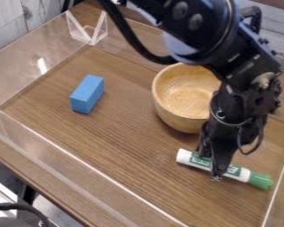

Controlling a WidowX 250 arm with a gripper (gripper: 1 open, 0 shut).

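Observation:
My black gripper (pixel 213 161) points down over a white tube with a green cap (pixel 258 181) that lies on the wooden tray floor at the lower right. Its fingertips are at the tube's left-middle part, in front of it or on it. Whether anything is between them is unclear in this view. A tan wooden bowl (pixel 183 94) sits just behind the gripper, partly hidden by the arm.
A blue block (pixel 88 94) lies at the left. Clear plastic walls edge the tray (pixel 109 168). The middle-left and lower-left floor is bare wood. A black cable shows at the bottom left corner.

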